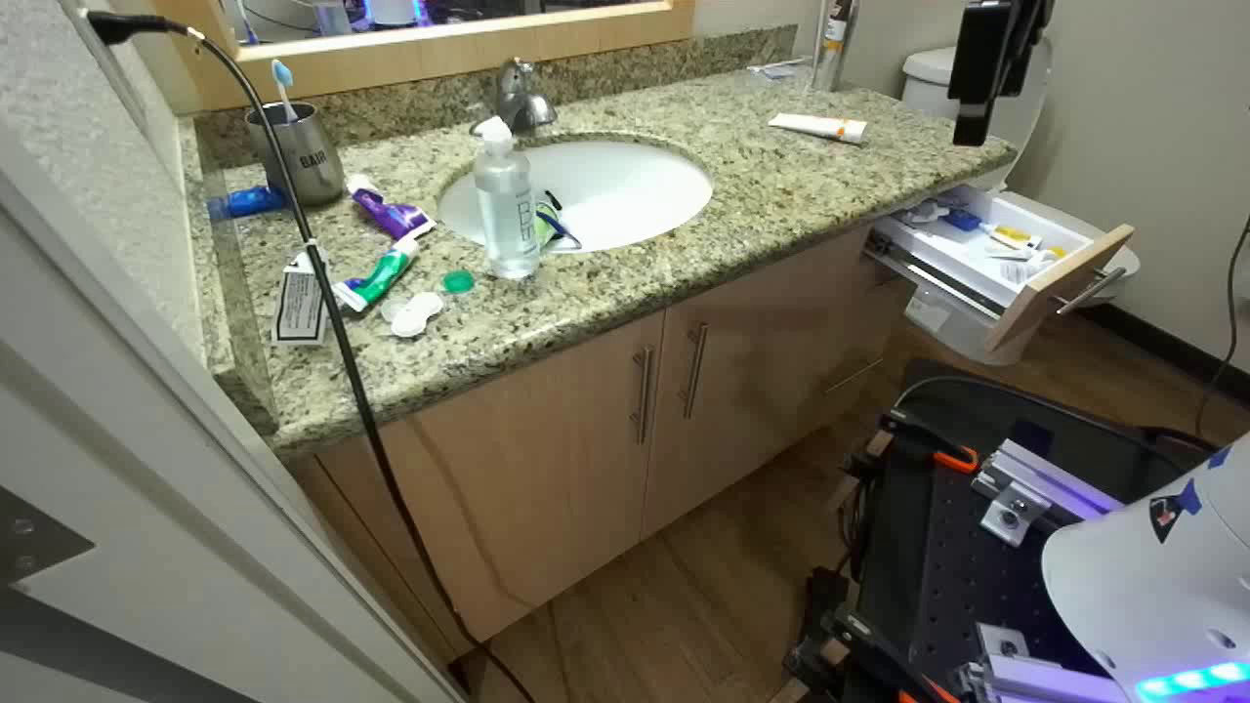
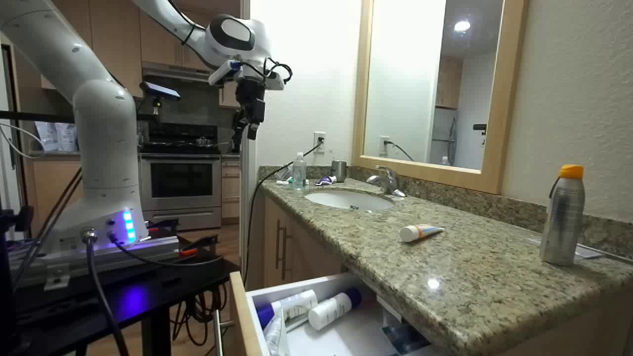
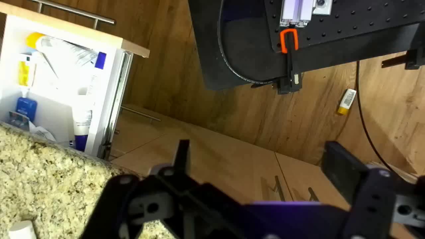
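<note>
My gripper is open and empty, its two black fingers wide apart in the wrist view, above the front of the cabinet. In exterior view 2 the gripper (image 2: 246, 133) hangs high, clear of the counter. The drawer (image 3: 107, 93) is pulled out and holds tubes and bottles, among them a white bottle (image 2: 330, 311) with a dark cap. On the granite counter (image 1: 750, 223) lies a white and orange tube (image 1: 820, 127), right of the sink. A clear pump bottle (image 1: 506, 205) stands at the sink's near rim.
A metal cup (image 1: 299, 154) with a toothbrush, a purple tube (image 1: 387, 213) and a green tube (image 1: 381, 275) occupy the counter's left end. A spray bottle (image 2: 562, 216) stands at the other end. A black cable (image 1: 331, 316) hangs across the counter. A small tube (image 3: 347, 101) lies on the floor.
</note>
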